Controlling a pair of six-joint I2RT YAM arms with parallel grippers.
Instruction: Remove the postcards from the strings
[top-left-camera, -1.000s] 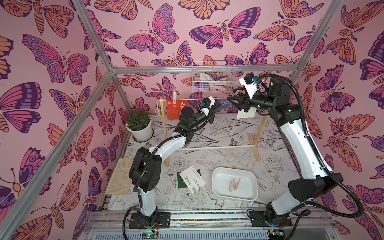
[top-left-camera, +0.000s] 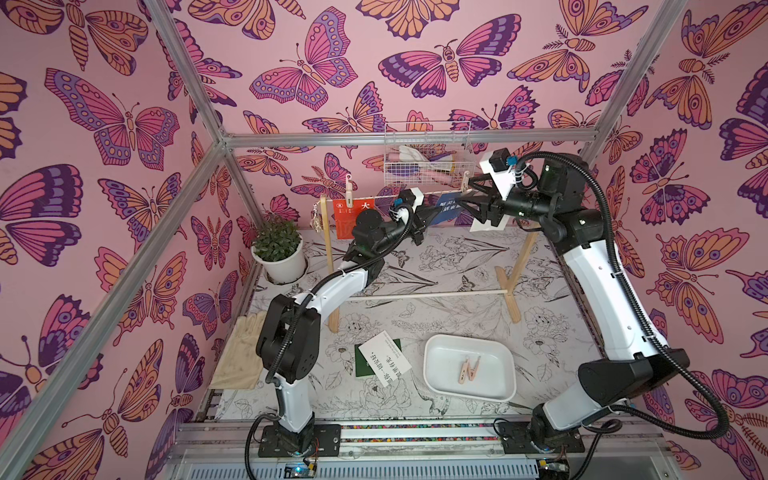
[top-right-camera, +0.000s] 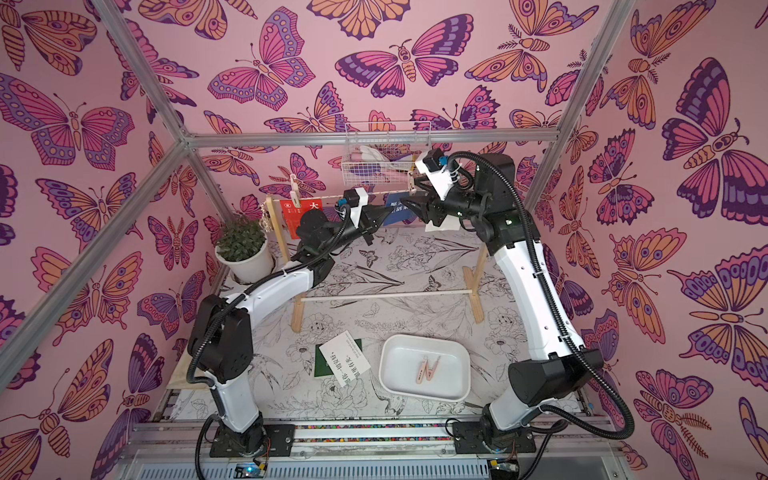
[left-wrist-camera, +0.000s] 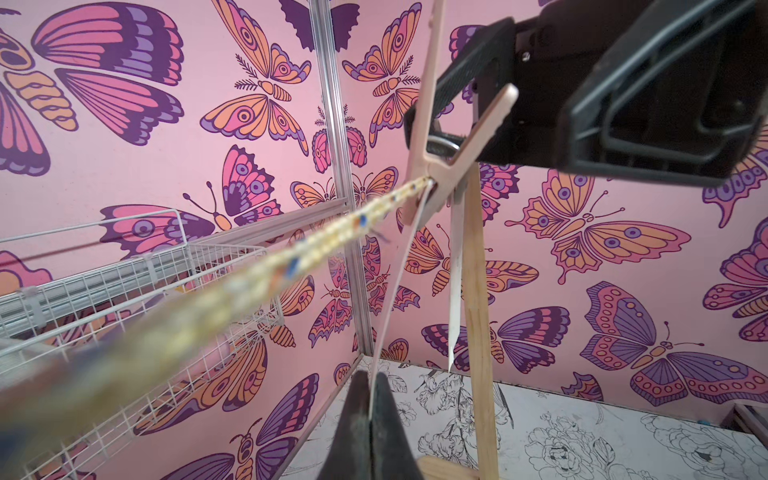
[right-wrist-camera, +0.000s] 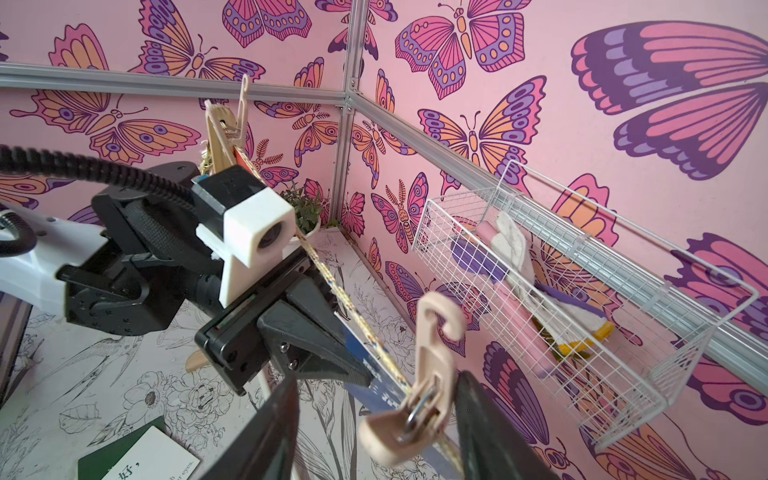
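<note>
A blue postcard (top-left-camera: 449, 207) hangs from the string (right-wrist-camera: 344, 300), held by a pale pink clothespin (right-wrist-camera: 433, 364). My left gripper is shut on the card's edge, which runs as a thin strip from the clothespin down between its fingertips. My right gripper is part open, its blurred fingers on either side of the clothespin; contact cannot be told. Left along the string hangs a red postcard (top-left-camera: 349, 219) under another clothespin (top-left-camera: 349, 190). A white card (top-left-camera: 489, 222) hangs partly hidden behind the right gripper.
On the table lie a white card (top-left-camera: 385, 357) over a green one (top-left-camera: 363, 361). Beside them a white tray (top-left-camera: 469, 392) holds loose clothespins. A wire basket (right-wrist-camera: 560, 328) is behind the string; a potted plant (top-left-camera: 278, 246) stands left.
The left gripper has shifted slightly left, and the blue card shows more of its face. The white card behind the right gripper shows less. The right arm has barely moved.
</note>
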